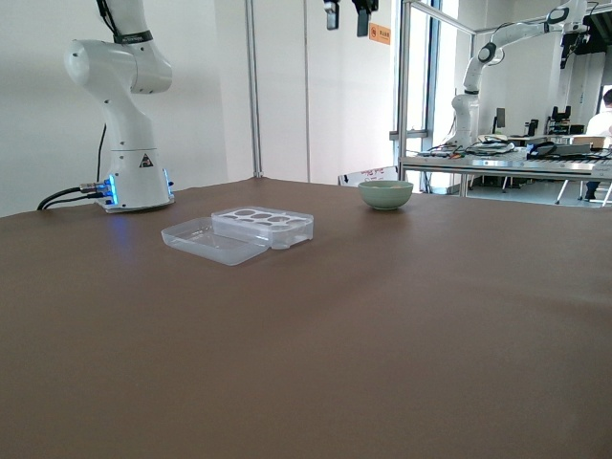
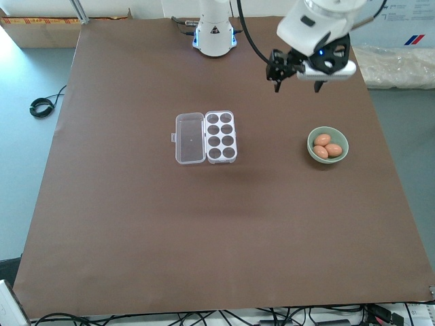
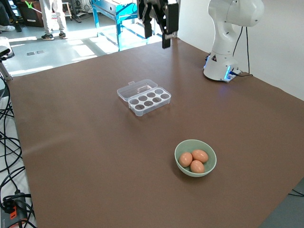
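Observation:
An open clear plastic egg box [image 2: 221,140] [image 1: 262,227] [image 3: 149,101] lies mid-table, its empty eight-hole tray beside the flat lid [image 2: 190,139]. A pale green bowl [image 2: 328,161] [image 1: 384,199] [image 3: 195,173] holds three brown eggs [image 2: 320,152] [image 3: 185,159], right of the box in the left camera view. My black gripper [image 2: 297,85] [image 1: 346,21] [image 3: 156,39] hangs high over the table, above and apart from both, toward the back in the left camera view. Its fingers stand apart with nothing seen between them.
The brown table [image 2: 204,238] is otherwise clear. My white robot base [image 2: 213,37] [image 1: 136,177] [image 3: 221,64] stands at the back edge with cables. Cables run along the near edge in the left camera view.

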